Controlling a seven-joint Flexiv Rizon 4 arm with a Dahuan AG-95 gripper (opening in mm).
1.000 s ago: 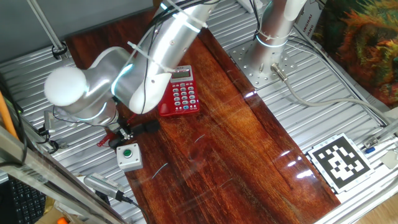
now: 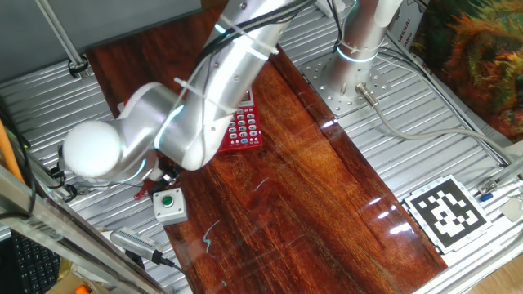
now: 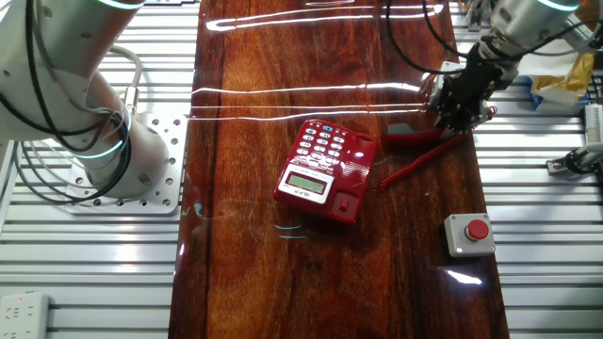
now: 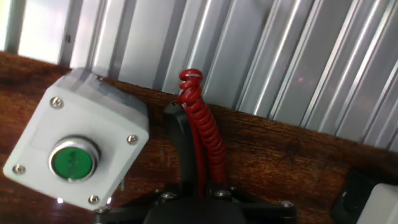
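Observation:
A red desk telephone (image 3: 325,169) with a keypad and small display sits mid-table; the arm partly covers it in exterior view 1. Its red handset (image 3: 415,137) with a dark end is off the cradle, to the right in exterior view 2. My gripper (image 3: 459,111) is at the far end of the handset, by the table edge. In the wrist view, a coiled red cord (image 4: 208,127) and a slim black piece (image 4: 180,137) of the handset rise from in front of the gripper. Whether its fingers grip the handset or cord is hidden.
A grey box with a green button (image 4: 71,163) stands close beside the gripper at the table edge. Another box with a red button (image 3: 468,235) is farther along that edge. The wooden tabletop (image 2: 302,220) is largely clear between phone and marker board (image 2: 445,214).
In exterior view 1 the wrist and its white cap have shifted down the picture, and the forearm slightly right. The handset beside the gripper is now largely covered. The phone body stays put.

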